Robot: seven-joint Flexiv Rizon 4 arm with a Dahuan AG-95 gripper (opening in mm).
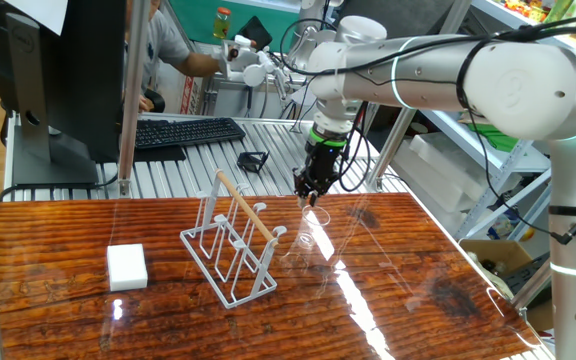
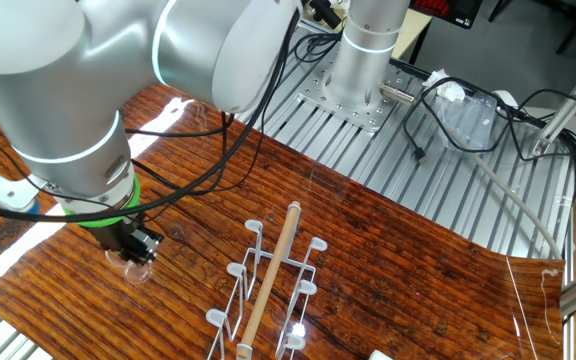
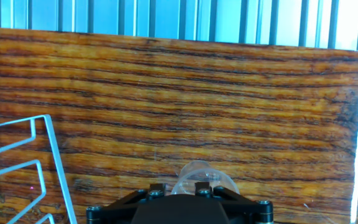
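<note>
A clear, see-through cup (image 1: 316, 216) stands on the wooden table near its far edge. My gripper (image 1: 308, 197) hangs just above the cup's rim. In the wrist view, the cup (image 3: 196, 167) shows behind and between the fingertips, and my gripper is open with a gap between them. Whether a finger touches the cup is hard to tell. Exterior view 2 has the gripper (image 2: 146, 247) pointing down by the faint outline of the cup (image 2: 133, 268). A white wire rack (image 1: 230, 297) with a wooden top bar sits beside the cup.
On the table's left lies a white block (image 1: 126, 267). A keyboard (image 1: 190, 132) and a monitor (image 1: 43, 95) stand beyond the far edge. Bare wood (image 1: 398, 285) stretches to the right of the rack, under bright reflections.
</note>
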